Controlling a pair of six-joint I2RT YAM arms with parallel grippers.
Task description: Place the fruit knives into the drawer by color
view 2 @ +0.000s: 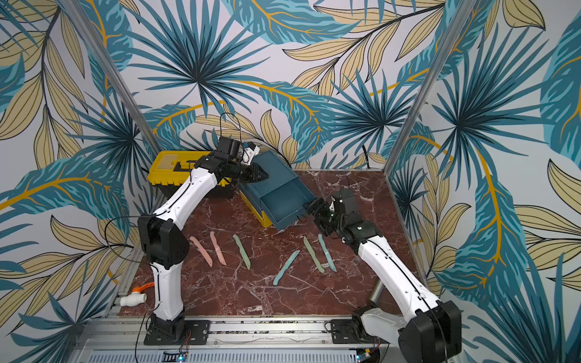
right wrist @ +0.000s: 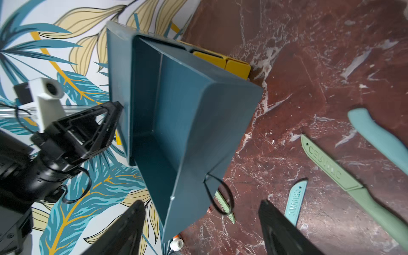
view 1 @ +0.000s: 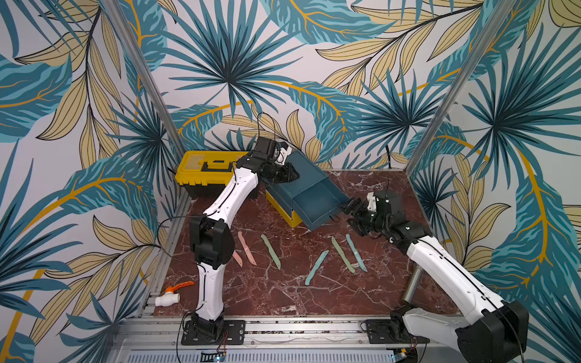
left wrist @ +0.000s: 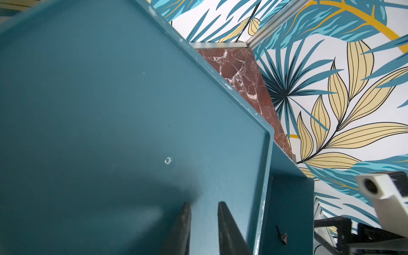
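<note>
The teal drawer unit (view 1: pixel 302 163) has its top drawer (view 1: pixel 319 199) pulled out, and the drawer's inside looks empty. Over the unit's top is my left gripper, part open with nothing between its fingers. My right gripper stands open at the drawer's front, around or close to its black cord pull (right wrist: pixel 231 199); whether it touches cannot be told. On the table lie two pink knives (view 2: pixel 218 248) (view 2: pixel 201 251), a green knife (view 2: pixel 242 251), a blue knife (view 2: pixel 286 268), another green knife (view 2: pixel 313 254) and another blue knife (view 2: pixel 326 253).
A yellow-lidded toolbox (view 1: pixel 208 168) stands at the back left, beside the drawer unit. An orange and white object (view 1: pixel 167 299) lies at the front left. The table's front middle and right back are clear.
</note>
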